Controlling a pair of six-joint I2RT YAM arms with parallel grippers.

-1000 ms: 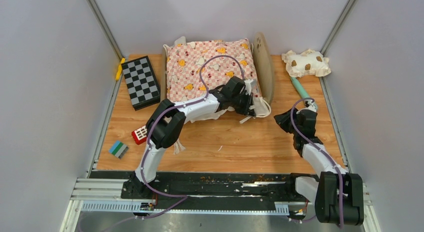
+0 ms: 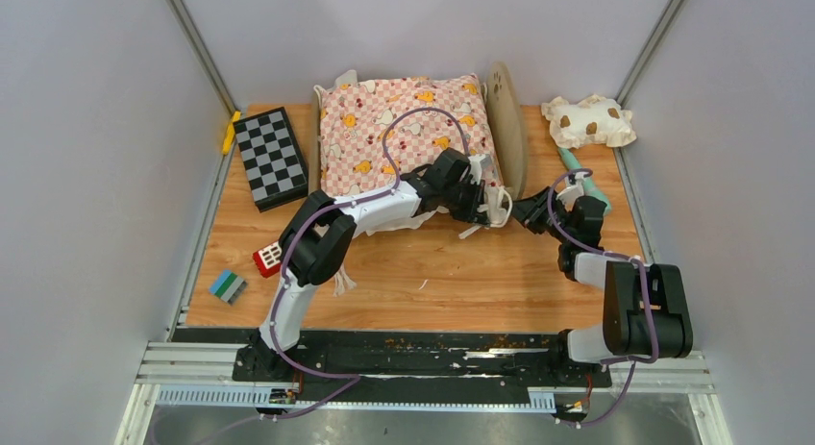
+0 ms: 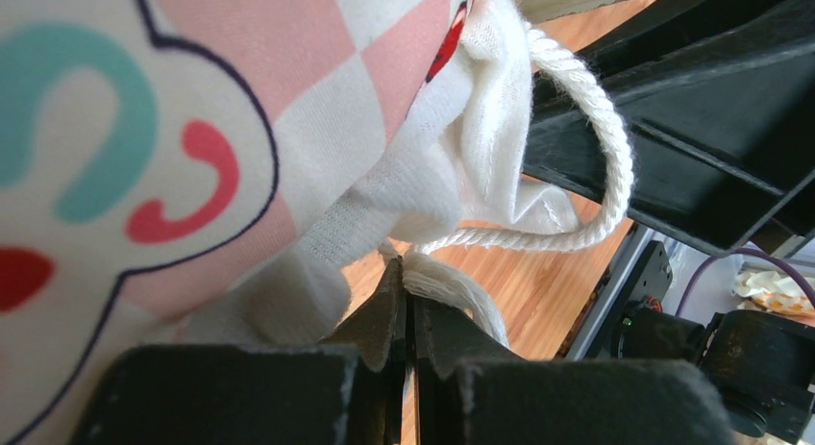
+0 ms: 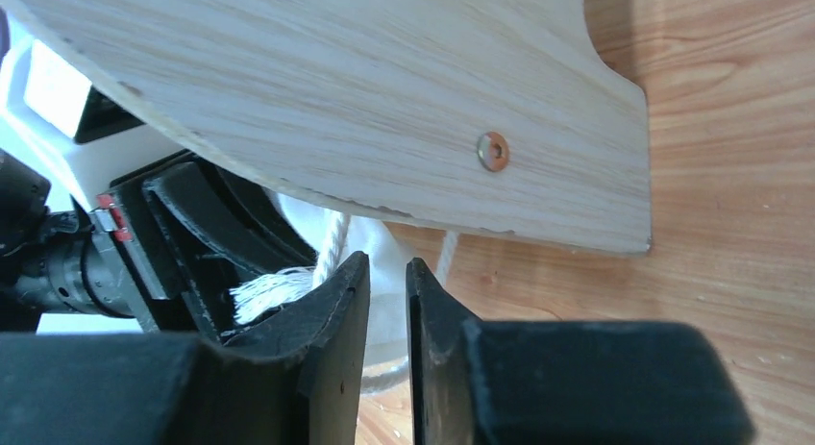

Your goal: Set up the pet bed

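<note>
The patterned pink cushion lies in the pet bed, whose wooden side board stands on its right. At the bed's front right corner, my left gripper is shut on the white rope. From there the rope loops out past the fingers of my right gripper. In the right wrist view those fingers stand a little apart, and the rope and white cloth show in the gap. Whether the rope runs between the pads or behind them is unclear.
At the left are a checkered board, a red block and a striped block. A small frilled pillow and a teal roll lie at the right. The front middle of the table is mostly bare.
My right gripper has moved left and slightly up in the top view, reaching the rope loop. The left arm and the cushion have stayed in place.
</note>
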